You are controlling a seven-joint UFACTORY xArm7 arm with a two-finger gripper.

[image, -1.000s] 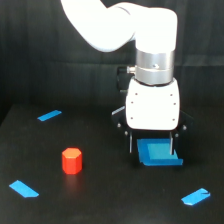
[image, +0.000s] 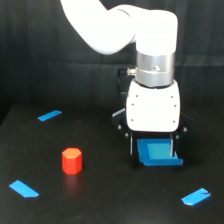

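Observation:
A red six-sided block (image: 72,161) stands on the dark table at left of centre, well apart from my gripper. My gripper (image: 151,152) points downward on the right side, its two thin fingers spread wide and nothing visible held between them. Under and just behind the fingers lies a blue square piece (image: 160,160), partly covered by the hand. Whether the fingers touch it, I cannot tell.
Blue tape strips lie flat on the table: one at the back left (image: 49,115), one at the front left (image: 24,188) and one at the front right (image: 196,197). Bare table surrounds the red block. A dark curtain (image: 50,60) hangs behind.
The hand sits very slightly lower than a second ago. The red block, blue square and tape strips have stayed in place.

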